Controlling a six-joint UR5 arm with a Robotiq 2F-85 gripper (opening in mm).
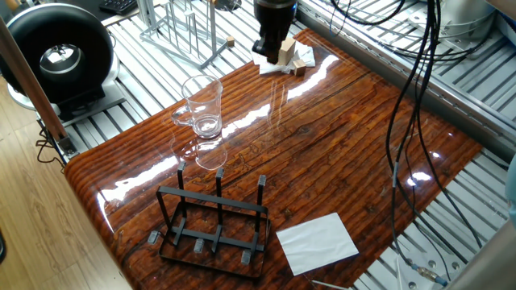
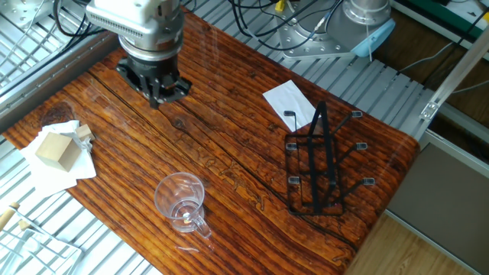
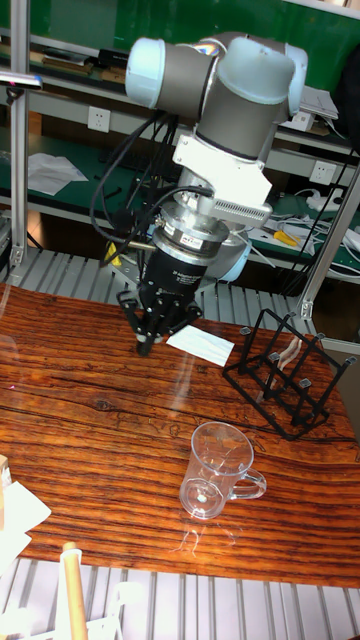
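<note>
My gripper (image 2: 155, 101) hangs above the table's far part, with nothing visible held beneath it. Its black fingers overlap in exterior view 1, and whether a gap lies between the tips cannot be made out. A clear mug (image 2: 182, 203) stands upright on the wooden table, apart from the gripper (image 3: 149, 343). The black wire rack (image 1: 214, 229) has several upright prongs and stands well away from the gripper. Pale wooden blocks, a larger one (image 2: 59, 151) and a smaller one (image 2: 84, 133), rest at the table's edge on or beside white paper (image 2: 76, 177).
A white sheet (image 1: 318, 243) lies flat near the black rack. Beyond the table edge stands a grey metal rack (image 1: 187, 36). Black cables (image 1: 397, 153) hang over one side in exterior view 1. The table's middle is bare.
</note>
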